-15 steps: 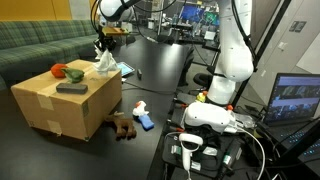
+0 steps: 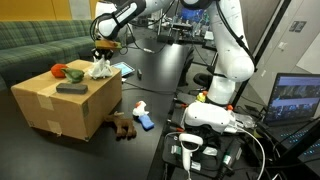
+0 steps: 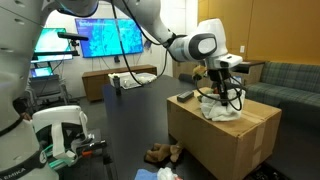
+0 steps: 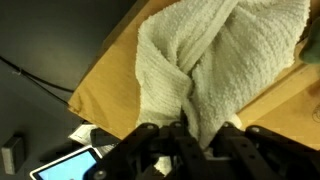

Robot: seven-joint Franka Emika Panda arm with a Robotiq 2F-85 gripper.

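Observation:
A white cloth (image 4: pixel 215 65) fills the middle of the wrist view, bunched where my gripper is shut on it. Its folds spread over the top of a cardboard box (image 3: pixel 204 147). In exterior view 1 the cloth (image 2: pixel 100 69) sits at the box's right end, my gripper (image 2: pixel 103 50) just above it. From the other side, the cloth (image 3: pixel 222 108) appears crumpled on the box top. Folds and the gripper's body hide much of the fingertips.
A red object (image 2: pixel 58 70), a green object (image 2: pixel 74 75) and a dark block (image 2: pixel 72 89) share the box top. Brown (image 2: pixel 125 128), blue (image 2: pixel 146 122) and red-and-white (image 2: pixel 140 107) items lie before the box. Dark surface lies open around them.
The arm has come lower and slightly left, bringing the cloth down. Hanging more upright a second ago, the cloth now looks lower and more crumpled on the box.

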